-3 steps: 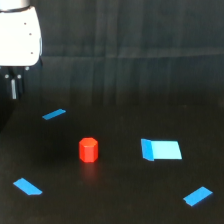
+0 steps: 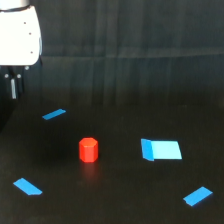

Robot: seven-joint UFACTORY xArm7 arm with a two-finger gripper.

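A red block [image 2: 88, 150] with an angular outline sits on the dark table left of the middle. Right of it is a pale blue, flat-looking piece [image 2: 166, 150] with a deeper blue strip [image 2: 147, 149] along its left side. High at the left edge, the white arm [image 2: 20, 38] hangs into view. Below it my small dark gripper [image 2: 13, 86] points down, well apart from the red block and the pale blue piece. A pale grey finger shows there, and the gripper holds nothing.
Blue tape marks lie at the left back [image 2: 54, 114], the left front [image 2: 27, 187] and the right front [image 2: 198, 196]. A dark curtain [image 2: 130, 60] hangs behind the table. Between the red block and the pale blue piece the surface is bare.
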